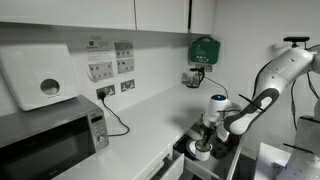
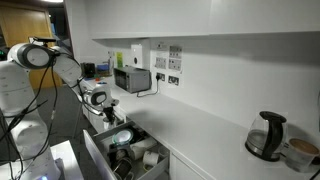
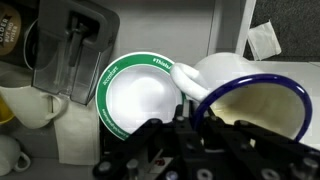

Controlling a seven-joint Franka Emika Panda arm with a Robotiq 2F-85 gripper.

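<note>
A white mug with a blue rim [image 3: 225, 68] fills the right side of the wrist view, its handle pointing left toward a bowl. My gripper is shut on the mug at the near side of its rim; the dark fingers hide that edge. In exterior view 1 the gripper [image 1: 206, 134] points down above the open drawer, with the white mug [image 1: 203, 151] just below it. How far the mug is from the drawer floor cannot be told.
A white bowl with a green rim [image 3: 142, 98] lies left of the mug. Beside it are a dark clear-fronted container [image 3: 77, 45] and another white cup [image 3: 32, 105]. The open drawer [image 2: 96, 153] holds several items. The long white counter [image 2: 205, 125] is mostly clear, with a microwave [image 2: 132, 80] at one end.
</note>
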